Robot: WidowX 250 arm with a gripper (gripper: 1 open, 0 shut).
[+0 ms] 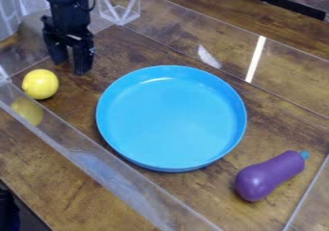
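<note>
The black gripper (pixel 69 50) hangs low at the upper left with its fingers apart and nothing visible between them, just above and behind a yellow lemon (pixel 40 84). A large blue plate (pixel 171 116) fills the middle. A purple eggplant (pixel 268 175) lies at the lower right.
Clear plastic walls run along the left and the bottom left, near the lemon. The wooden surface (pixel 257 42) behind and to the right of the plate is mostly bare, with a white strip across it.
</note>
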